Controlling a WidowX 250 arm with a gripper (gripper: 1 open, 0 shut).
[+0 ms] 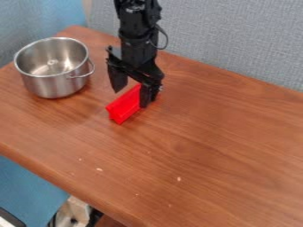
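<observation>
My black gripper (134, 84) hangs from the top of the view with its fingers open, one on either side of the upper part of a red block (123, 107). The block lies on the wooden table at a slant, its upper end partly hidden by the gripper. Whether the fingers touch it I cannot tell. A steel pot (53, 66) with a wire handle stands to the left of the gripper and block.
The wooden table (213, 160) is clear to the right and toward the front. A grey wall (236, 44) runs behind it. Blue surfaces border the table on the left.
</observation>
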